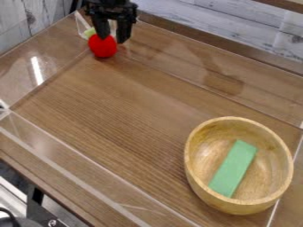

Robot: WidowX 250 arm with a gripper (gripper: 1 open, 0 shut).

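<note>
My dark gripper (112, 21) is at the top of the view, just above a red round object (103, 46) near the back left of the wooden table. Whether its fingers are open or shut is unclear. A small pale green item (88, 30) lies behind the red object, partly hidden. At the front right a wooden bowl (238, 193) holds a green rectangular block (232, 168).
The middle and back right of the table (142, 106) are clear. A light wall or edge runs along the upper left, and dark cables show at the bottom left corner.
</note>
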